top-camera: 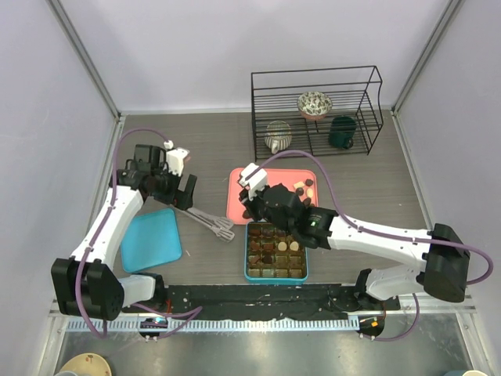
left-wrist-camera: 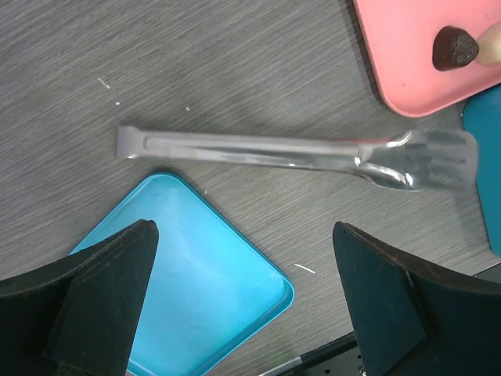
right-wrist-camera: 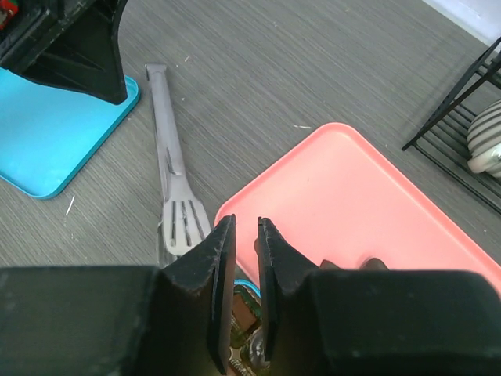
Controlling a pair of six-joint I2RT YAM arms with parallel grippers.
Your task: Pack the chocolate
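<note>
The pink tray (top-camera: 237, 204) with chocolates (left-wrist-camera: 454, 48) lies behind the blue divided box (top-camera: 276, 266), which holds chocolates in compartments. Metal tongs (top-camera: 207, 222) lie between the light blue tray (top-camera: 149, 239) and the pink tray. My left gripper (top-camera: 180, 189) hangs open with nothing between its fingers, above the tongs' hinge end. My right gripper is over the box and pink tray's near edge, its fingers nearly closed; whether they hold anything is hidden.
A black wire rack (top-camera: 317, 117) with a bowl, a green mug and a striped cup stands at the back. Bare table surrounds the tongs behind and at the left. A plate (top-camera: 86, 366) is at the front left edge.
</note>
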